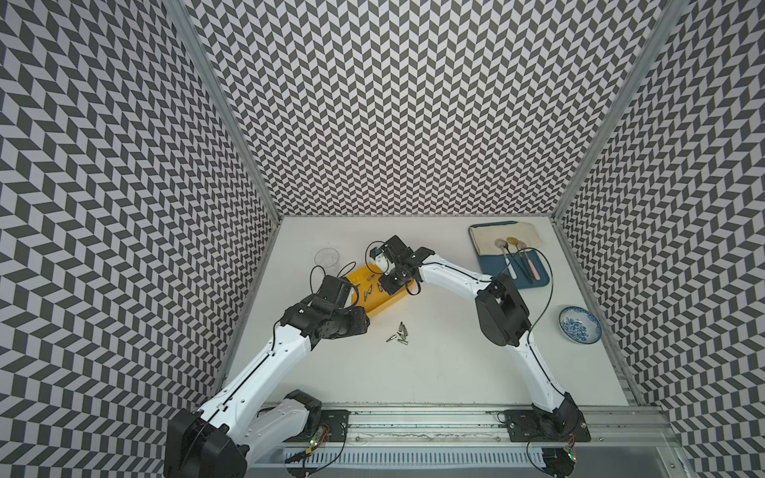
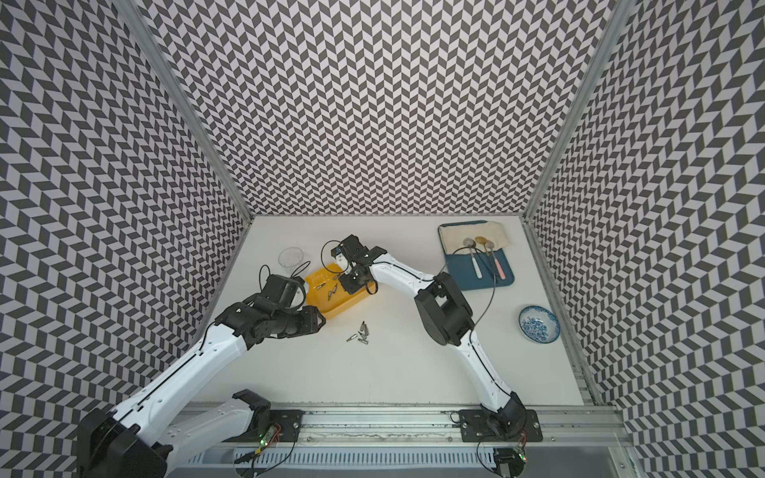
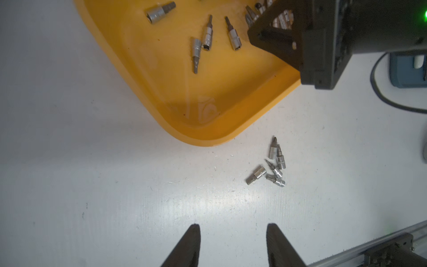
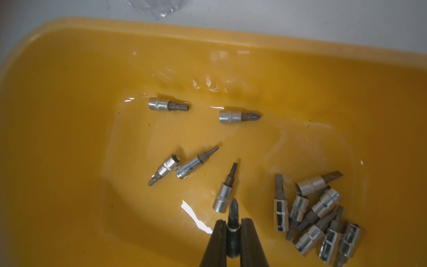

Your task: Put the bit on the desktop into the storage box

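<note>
In the right wrist view, my right gripper is shut on a silver bit (image 4: 233, 212) with a dark pointed tip. It hangs over the inside of the yellow storage box (image 4: 151, 222). More bits lie on the box floor, including a cluster of several bits (image 4: 313, 222) to the right. A loose group on the white desktop lies just outside the box's near corner in the left wrist view. My left gripper is open and empty, held above the desk to the left of that group.
A clear round dish (image 1: 326, 257) stands behind the box. Further right are a blue tray (image 1: 534, 275) with a cloth and utensils, and a blue patterned bowl (image 1: 580, 325). My right forearm (image 1: 454, 271) spans the box's right end. The front centre of the desk is clear.
</note>
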